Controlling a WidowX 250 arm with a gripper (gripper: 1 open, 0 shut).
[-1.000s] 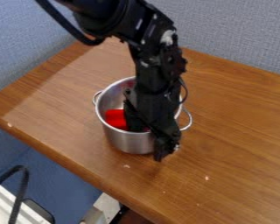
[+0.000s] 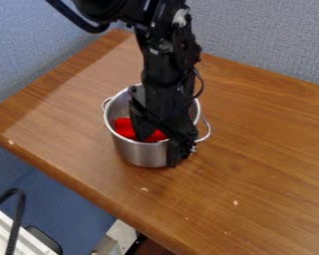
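Note:
A steel pot (image 2: pixel 131 148) with two side handles stands on the wooden table near its left part, with red contents (image 2: pixel 152 136) partly visible inside. My black gripper (image 2: pixel 162 131) hangs from the arm over and into the pot's mouth, hiding much of the inside and right rim. Its fingers are dark against the pot, and whether anything is between them cannot be made out.
The wooden table (image 2: pixel 255 159) is clear to the right and behind. Its left edge runs diagonally past the pot, with blue floor, a cable and white equipment below at lower left. Grey fabric panels stand behind.
The arm and gripper have moved up the picture, slightly left, still at the pot's front right. The pot has shifted slightly back and left.

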